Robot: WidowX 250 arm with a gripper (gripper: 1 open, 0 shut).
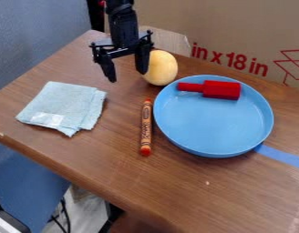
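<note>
My black gripper (123,62) hangs over the back left of the wooden table, open, with nothing seen between its fingers, just left of a yellow round object (160,71). A blue plate (213,127) sits at the right, with a red object (221,89) lying on its back rim area. An orange crayon-like stick (146,127) lies left of the plate. A folded pale-blue cloth (57,107) lies at the left.
A cardboard box (250,32) stands behind the table. Blue tape (281,157) is stuck at the right. The table's front (213,200) is clear; its left edge borders a blue surface.
</note>
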